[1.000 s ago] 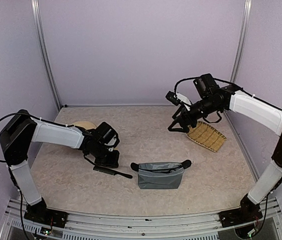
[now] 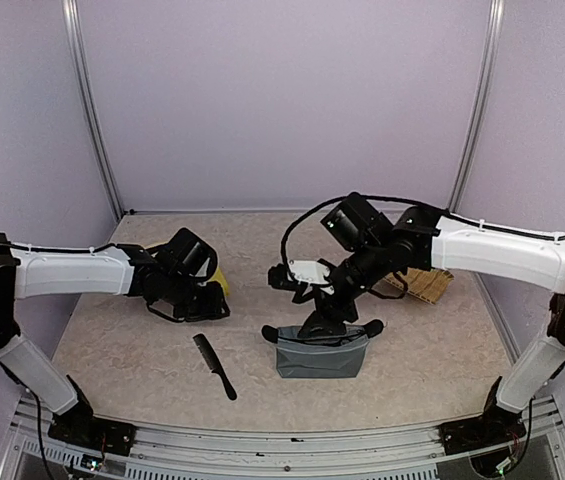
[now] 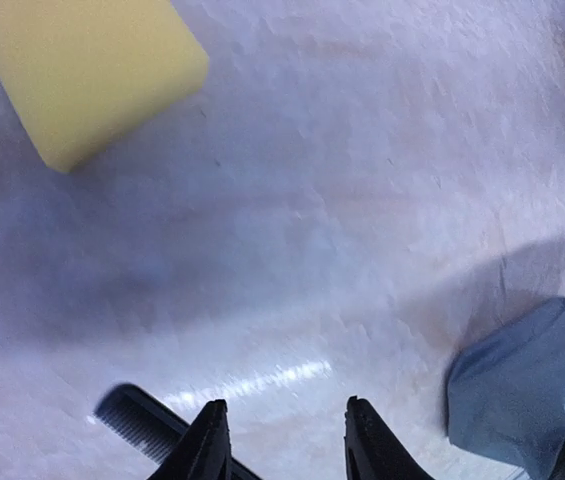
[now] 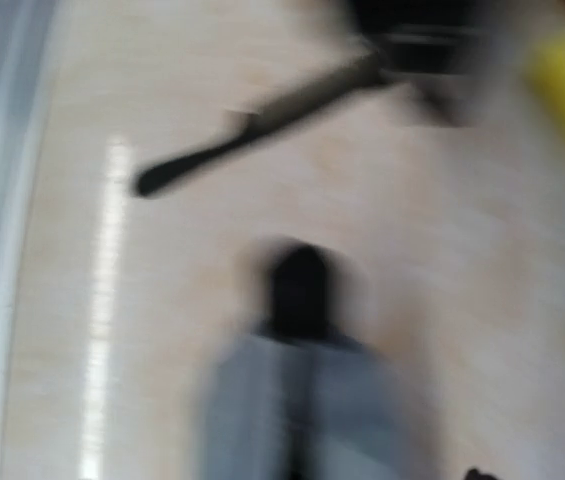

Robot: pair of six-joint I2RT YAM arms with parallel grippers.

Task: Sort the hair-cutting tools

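Note:
A black comb (image 2: 214, 366) lies flat and slanted on the table, with its toothed end at the lower left of the left wrist view. Behind that end, above the table, my left gripper is open with nothing between its fingers. The grey zipped pouch (image 2: 317, 362) with black end tabs stands right of the comb. Over its top edge hangs my right gripper (image 2: 324, 328), covering part of the zip. A blurred right wrist view shows the pouch (image 4: 237, 410) below it and only a sliver of one fingertip; how its fingers stand is not visible.
A yellow block (image 3: 102, 75) lies behind the left gripper, mostly covered in the top view. At the back right is a woven bamboo tray (image 2: 427, 287), partly behind the right arm. Table in front of the pouch and at the far middle is clear.
The comb has turned, its handle now pointing more toward the front edge. My left gripper has drawn back from it. My right gripper has swung forward and left from near the bamboo tray to the pouch.

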